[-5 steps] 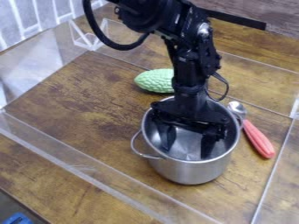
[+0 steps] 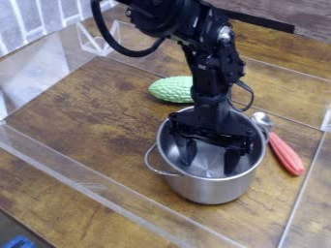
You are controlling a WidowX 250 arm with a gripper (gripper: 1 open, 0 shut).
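Note:
A black robot gripper reaches down from the top into a steel pot at the centre right of the camera view. Its two black fingers stand apart inside the pot, open; whether they touch anything in there is hard to tell. The dark gripper body hides much of the pot's interior.
A green textured object lies behind the pot. A red-handled utensil lies just right of the pot. The left half of the wooden table is clear. A blue object shows at the bottom left corner.

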